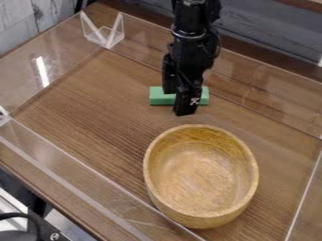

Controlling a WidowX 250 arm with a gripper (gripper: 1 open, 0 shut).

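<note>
My black gripper (179,93) hangs from the top of the view, its open fingers down over a green block (199,98), one on the near side of it. The block lies flat on the wooden table, partly hidden behind the gripper. Whether the fingers touch it is unclear.
A round tan bowl (201,174) sits in the lower middle, below the block. A clear wire-like holder (104,30) stands at the back left. The table (75,122) is bare to the left and right of the block. A black cable lies at the lower left corner.
</note>
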